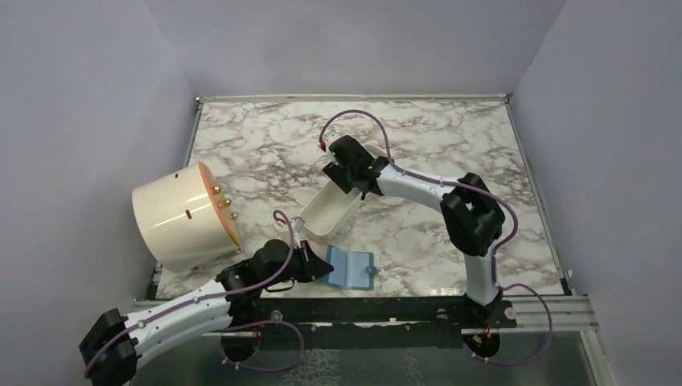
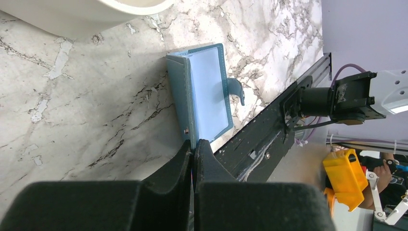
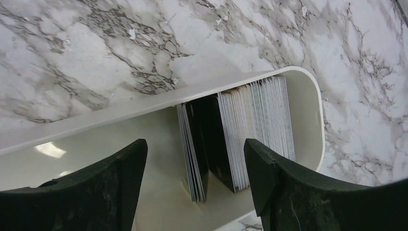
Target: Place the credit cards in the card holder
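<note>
The blue card holder (image 1: 354,269) lies open at the front edge of the marble table. My left gripper is shut on an edge of the holder (image 2: 209,91). A white tray (image 1: 326,213) sits behind it. In the right wrist view, a stack of cards (image 3: 255,125), one black card (image 3: 209,139) among them, stands at the tray's end. My right gripper is open over the tray, its fingers either side of that stack's near part, nothing clearly held.
A cream cylinder (image 1: 177,217) with gold knobs lies at the left. The table's back and right are clear. Grey walls surround the table; rails run along the front edge.
</note>
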